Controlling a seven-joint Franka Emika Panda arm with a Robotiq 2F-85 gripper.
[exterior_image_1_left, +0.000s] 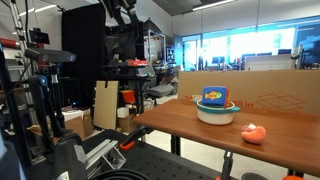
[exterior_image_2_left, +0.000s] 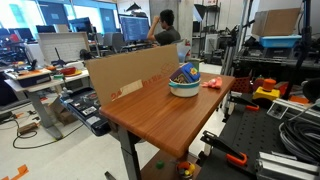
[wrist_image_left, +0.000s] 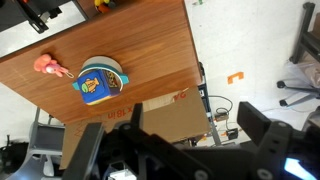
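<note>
A white pot (exterior_image_1_left: 215, 115) with a teal rim stands on the wooden table. Inside it, a blue box (exterior_image_1_left: 215, 96) with a colourful fish picture leans up above the rim; the wrist view shows this blue box (wrist_image_left: 95, 85) from above. A pinkish-orange soft toy (exterior_image_1_left: 253, 133) lies on the tabletop near the pot, and the same toy (wrist_image_left: 50, 65) shows at the left of the wrist view. My gripper hangs high over the table, away from the pot. Its dark fingers stand wide apart, open, with nothing seen between them.
The wooden table (exterior_image_2_left: 160, 118) has much bare surface beside the pot. A cardboard panel (exterior_image_2_left: 135, 78) stands upright along one long edge. Another small red and yellow item (wrist_image_left: 101, 5) is at the wrist view's top edge. Cables and dark frame parts lie beside the table.
</note>
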